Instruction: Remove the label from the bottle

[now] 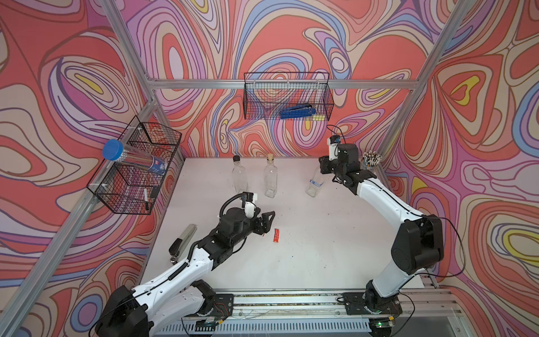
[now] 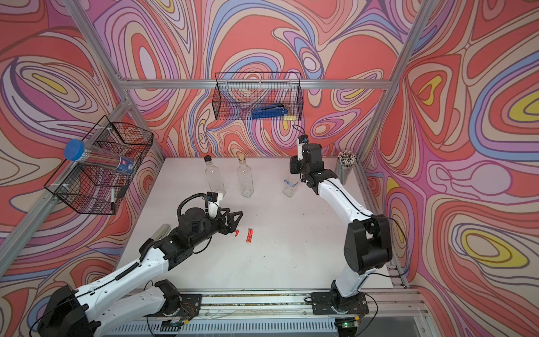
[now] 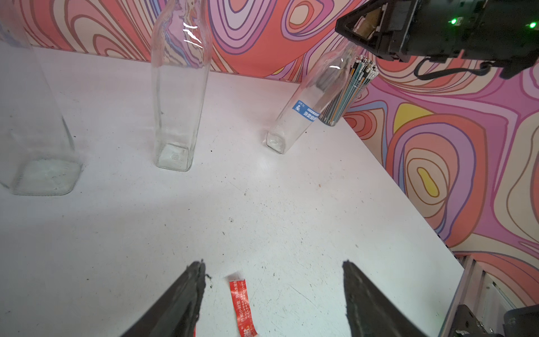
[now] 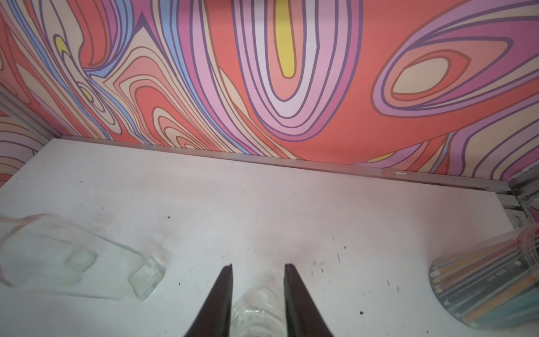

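Observation:
A clear glass bottle (image 3: 287,126) with a blue-and-white label (image 3: 306,110) leans at a tilt at the table's back right. My right gripper (image 1: 325,165) is shut on its upper end, and the fingers hide the cork in the top views. Between those fingers in the right wrist view, clear bottle glass (image 4: 259,314) shows. The bottle's base lies low by the table; whether it touches cannot be told. My left gripper stands open near the table's middle, empty and well apart from the labelled bottle.
Two more clear bottles, one dark-capped (image 1: 239,178) and one corked (image 1: 270,180), stand at the back. Red strips (image 1: 276,235) lie by my left gripper. A cylinder of thin sticks (image 2: 345,168) stands right of my right gripper. The front right table is bare.

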